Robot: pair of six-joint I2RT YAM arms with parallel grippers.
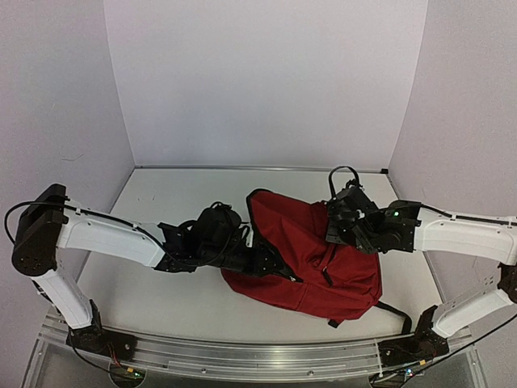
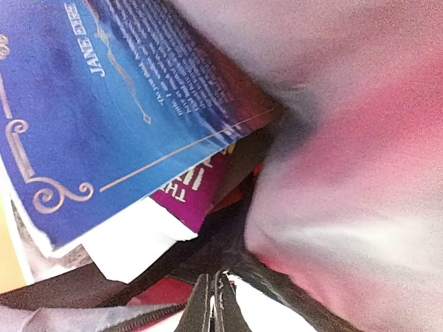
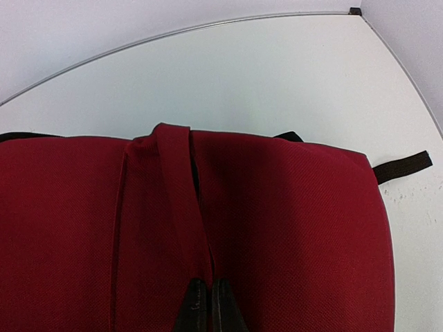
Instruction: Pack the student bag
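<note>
The red student bag [image 1: 295, 218] lies on its side on the table. In the left wrist view its mouth is partly open, showing a blue "Jane Eyre" book [image 2: 131, 138] and a purple-covered book [image 2: 197, 183] inside. My left gripper is shut at the zipper edge [image 2: 149, 315] of that mouth; whether a zipper pull is between its tips is too small to tell. Over the bag's right part, my right gripper has its fingers together where a raised fold of red cloth [image 3: 183, 200] meets them. I cannot tell if that cloth is pinched.
Black straps [image 1: 396, 311] trail from the bag's lower right corner. Bare white table [image 1: 186, 190] stretches left of and behind the bag. Walls stand at the back and both sides, and a metal rail [image 1: 242, 343] runs along the front edge.
</note>
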